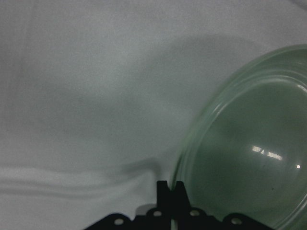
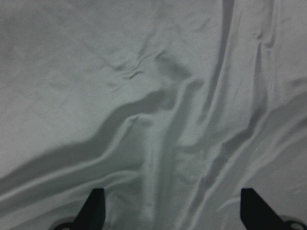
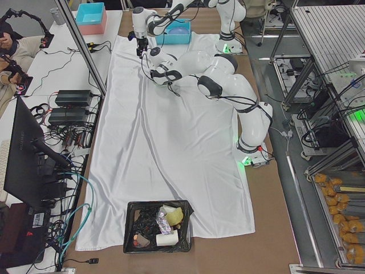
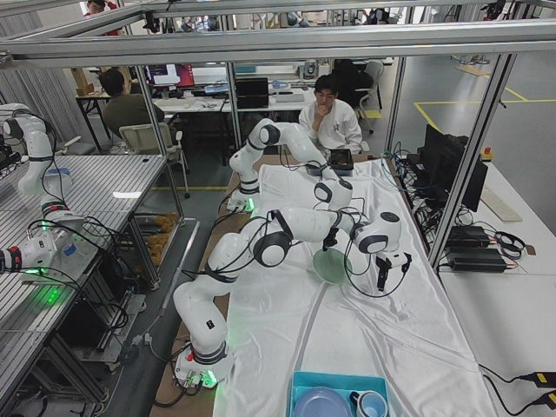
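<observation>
A green translucent plate (image 4: 332, 267) is held tilted above the white cloth by my left gripper, mostly hidden under the arms in the camera left view. In the left wrist view my left gripper has its fingers closed on the plate's near-left rim, and the plate (image 1: 249, 148) fills the right side. My right gripper is open over bare wrinkled cloth, with nothing between its fingers. In the camera right view it hangs to the right of the plate.
At one end of the cloth a blue bin (image 4: 295, 384) holds a blue plate (image 4: 321, 404) and a mug (image 4: 372, 406). At the other end stands a black lined bin (image 3: 131, 228) with assorted items. The middle of the cloth (image 3: 171, 142) is clear.
</observation>
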